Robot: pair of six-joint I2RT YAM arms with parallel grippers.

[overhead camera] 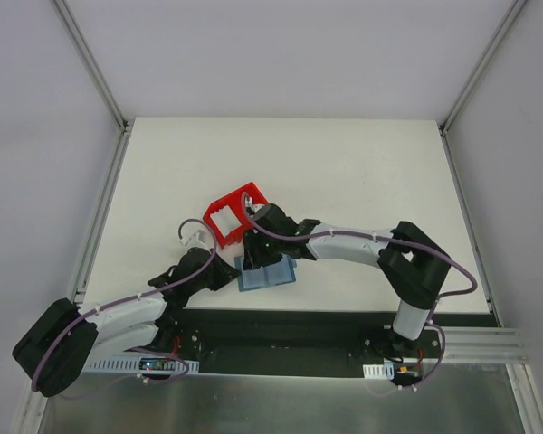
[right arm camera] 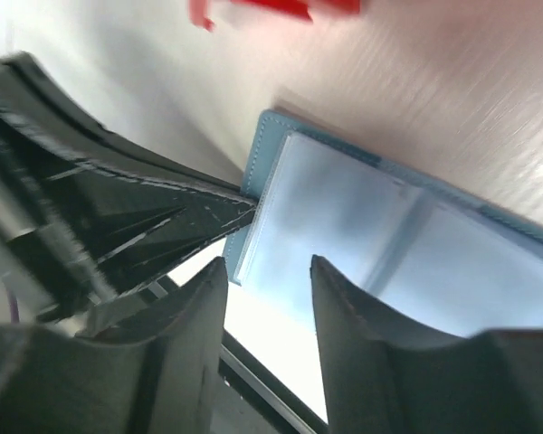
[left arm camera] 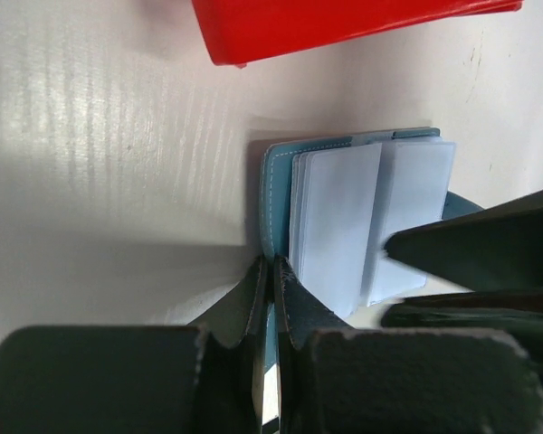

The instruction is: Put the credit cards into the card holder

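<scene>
The blue card holder point(overhead camera: 268, 275) lies open on the table, with pale clear sleeves point(left arm camera: 337, 217) on its face. My left gripper is shut with its tips at the holder's left edge; whether the thin edge is pinched between them, I cannot tell. Above the sleeves hovers my right gripper, its fingers apart; the sleeve and some white table show through the gap. Behind the holder rests a red case point(overhead camera: 252, 193) with a white card-like piece point(overhead camera: 224, 221) on it. No loose credit card shows clearly.
Bare white table point(overhead camera: 362, 172) stretches across the back and right. Both arms meet closely over the holder, with the left fingers right beside the right gripper. The red case's near edge is close behind the holder.
</scene>
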